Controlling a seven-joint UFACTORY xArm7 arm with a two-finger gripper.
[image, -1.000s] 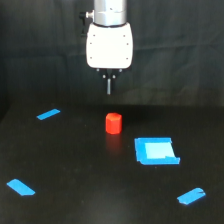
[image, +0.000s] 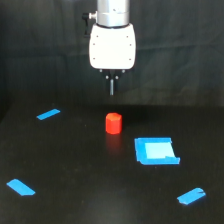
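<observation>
A small red block (image: 113, 124), rounded in outline, stands on the dark table left of the blue-bordered white patch. My gripper (image: 111, 92) hangs above and behind it, under the white arm housing (image: 112, 47). Only one thin, dark, rod-like tip shows below the housing, and clear space separates it from the block. Whether that tip is a pair of fingers pressed together or a single rod cannot be made out. Nothing can be seen hanging from it.
The white patch (image: 158, 150) with its blue tape border lies right of the block. Loose blue strips lie at far left (image: 48, 114), near left (image: 20, 187) and near right (image: 191, 196). Dark cloth hangs behind. The table's centre front is bare.
My arm and its tip have shifted slightly to the right. The red block, the white patch and the blue strips stay where they were.
</observation>
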